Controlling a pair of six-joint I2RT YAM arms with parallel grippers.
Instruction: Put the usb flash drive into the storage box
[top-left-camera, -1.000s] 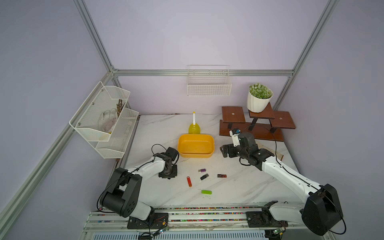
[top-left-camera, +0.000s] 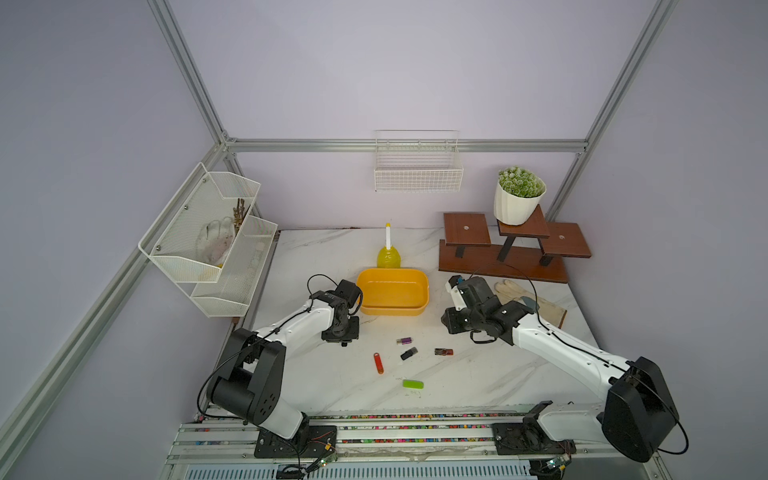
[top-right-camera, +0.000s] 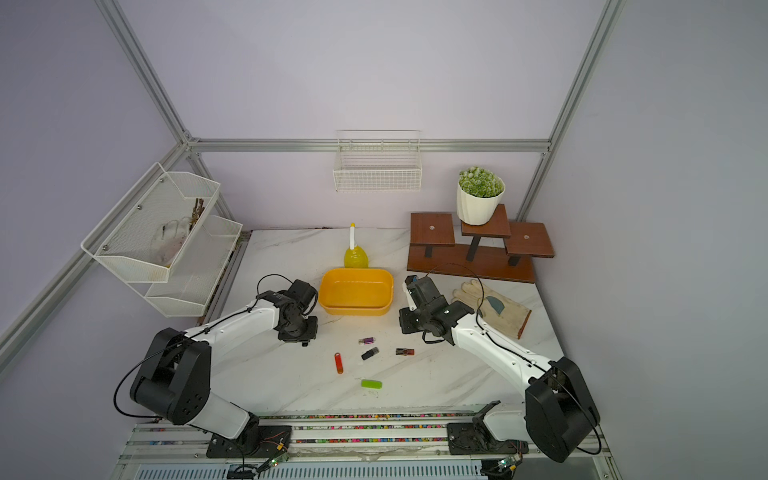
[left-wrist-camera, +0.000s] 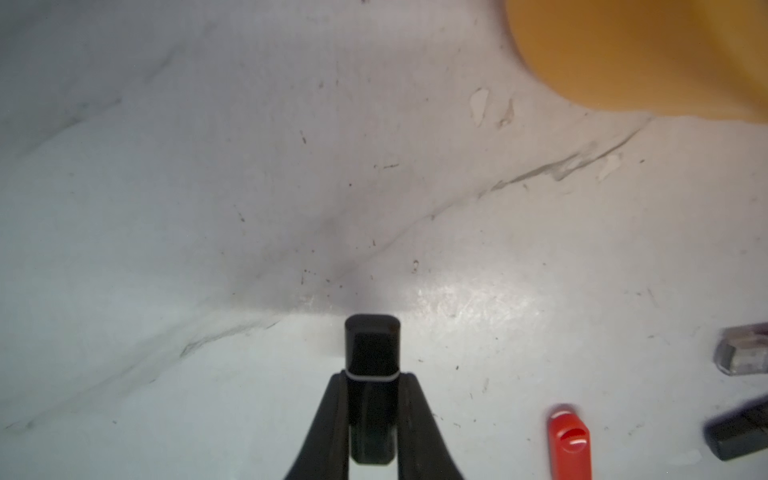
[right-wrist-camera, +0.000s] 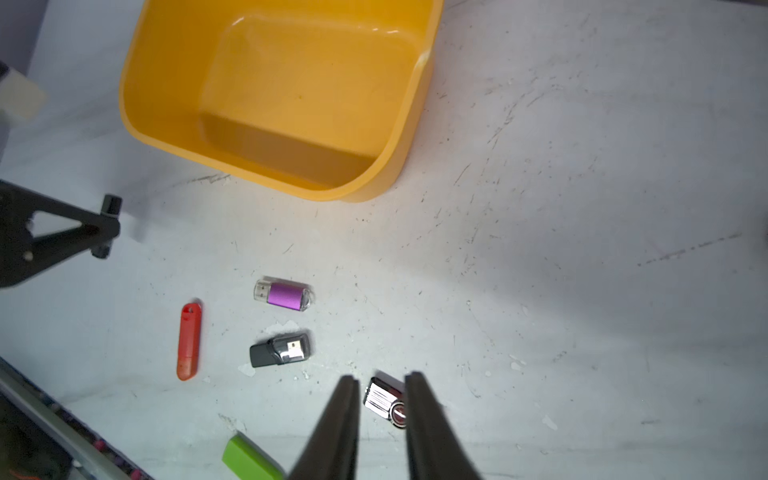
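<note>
My left gripper (top-left-camera: 344, 337) is shut on a black USB flash drive (left-wrist-camera: 372, 344), held upright left of the orange storage box (top-left-camera: 392, 289). My right gripper (top-left-camera: 449, 320) hangs right of the box, blurred in its wrist view, with a gap between its fingers. On the table lie a purple drive (right-wrist-camera: 284, 295), a black drive (right-wrist-camera: 279, 349), a red drive (right-wrist-camera: 189, 340), a black-and-silver drive (right-wrist-camera: 384, 400) and a green drive (right-wrist-camera: 248, 459).
A yellow bottle (top-left-camera: 389, 257) stands behind the box. Wooden shelves (top-left-camera: 467, 228) with a potted plant (top-left-camera: 518, 200) are at back right, gloves (top-right-camera: 496, 312) below them. A white rack (top-left-camera: 192, 240) is at left.
My left gripper has risen slightly toward the back with the black drive. My right gripper has shifted and turned, moving slightly down.
</note>
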